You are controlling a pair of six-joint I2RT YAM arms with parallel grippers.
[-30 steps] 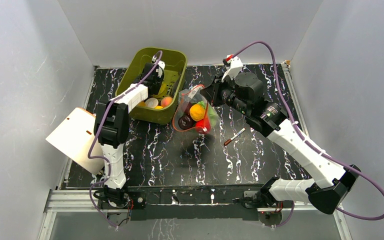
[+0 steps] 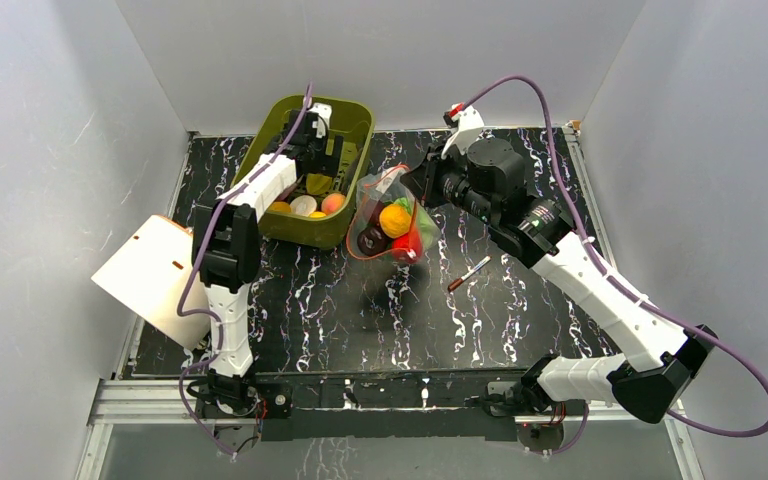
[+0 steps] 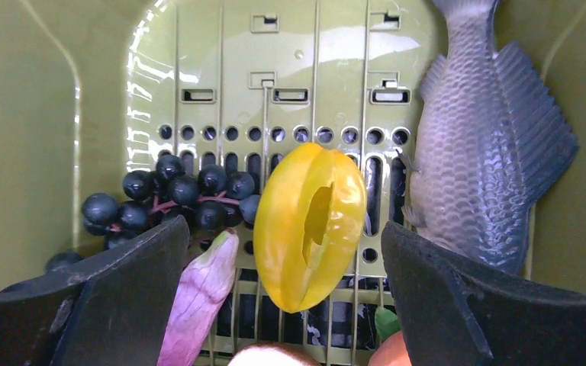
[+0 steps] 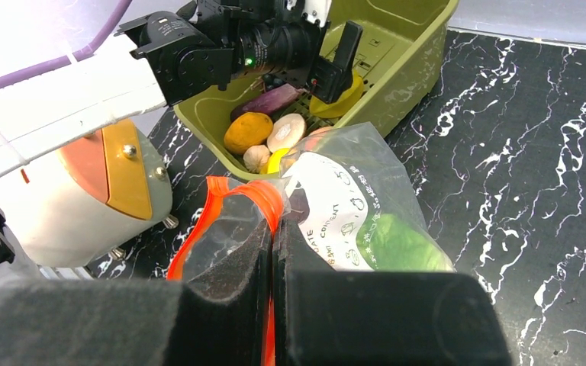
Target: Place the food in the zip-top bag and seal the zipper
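A green basket [image 2: 300, 235] holds food. My left gripper is open inside it, its fingers either side of a yellow star fruit [image 3: 305, 229], beside dark grapes [image 3: 179, 187], a purple eggplant [image 3: 198, 305] and a grey fish [image 3: 473, 152]. My right gripper is shut on the orange-edged rim of the clear zip bag [image 4: 381, 191], holding it upright. In the top view the bag [image 2: 370, 210] shows an orange fruit [image 2: 394, 220], a dark round item and a red item inside.
A marker [image 2: 468, 274] lies on the black marble table [image 2: 360, 330], right of the bag. A white board [image 2: 150, 280] sits at the left edge. The table's front middle is clear.
My left gripper has shifted slightly within the basket, toward the back and right. The bag and my right gripper are almost unchanged.
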